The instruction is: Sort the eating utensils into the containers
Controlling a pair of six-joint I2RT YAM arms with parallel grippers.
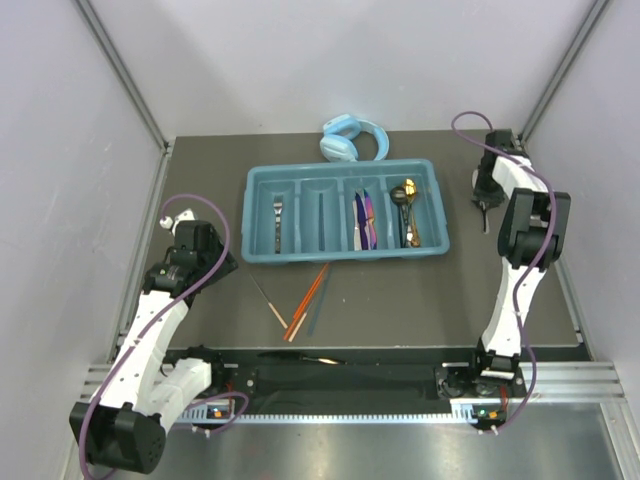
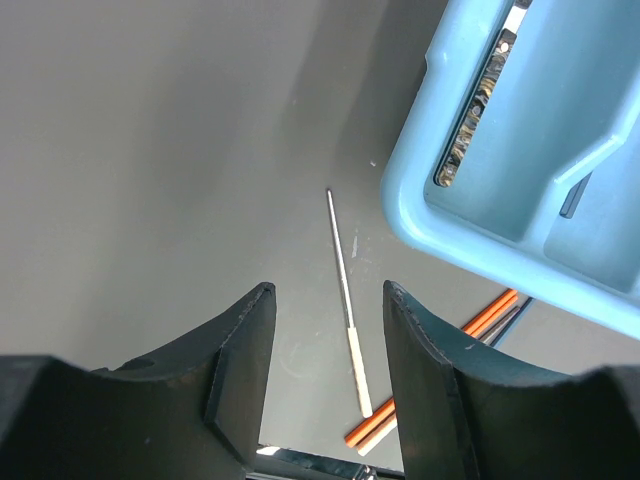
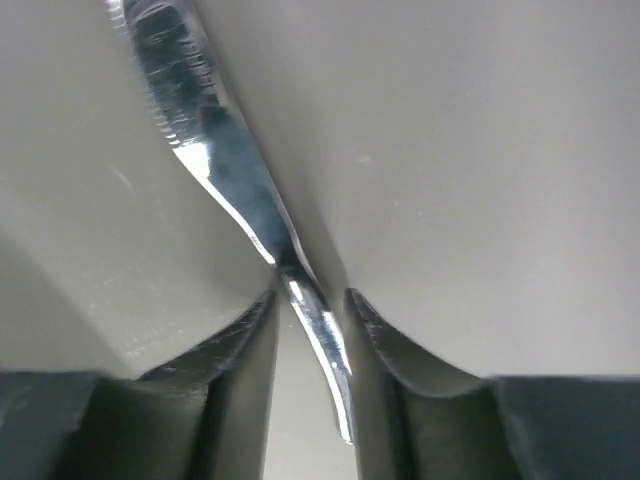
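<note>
A silver knife (image 3: 235,180) lies on the table at the right, its handle between the fingertips of my right gripper, which stands open low over it. My left gripper is open over the table left of the blue divided tray (image 1: 260,178), nothing between its fingers. The tray holds a fork (image 1: 277,225), colourful knives (image 1: 362,220), spoons (image 1: 411,215) and a dark utensil (image 1: 321,220). Orange and wooden chopsticks (image 1: 305,300), a dark blue stick (image 1: 319,305) and a thin stick with pale handle (image 2: 356,370) lie in front of it.
Blue headphones (image 1: 340,145) rest behind the tray. Walls enclose the table at back and sides. The table's front-middle and right front are mostly clear; a dark rail runs along the front edge.
</note>
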